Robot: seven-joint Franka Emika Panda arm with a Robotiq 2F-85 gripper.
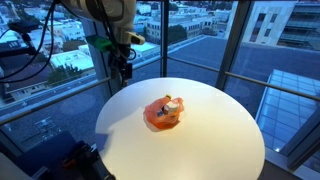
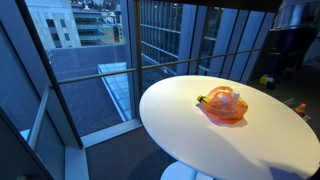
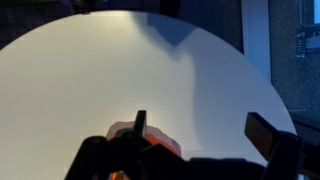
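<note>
A crumpled orange bag [image 1: 164,112] lies on the white round table [image 1: 205,135], with pale and dark items showing in its opening. From the other side, the bag [image 2: 228,106] has a black and yellow piece at its left. My gripper is open in the wrist view, its two dark fingers spread wide and bare table between them. Part of the bag [image 3: 152,137] shows behind the left finger; the rest is hidden. In exterior view 1 the arm [image 1: 112,20] hangs at the upper left, its dark end beyond the table edge, apart from the bag.
Most of the tabletop around the bag is clear. Tall windows with metal frames [image 1: 232,50] stand close behind the table. Dark equipment [image 1: 84,158] sits beside its front left edge, and a small orange object [image 2: 300,108] shows past the table at right.
</note>
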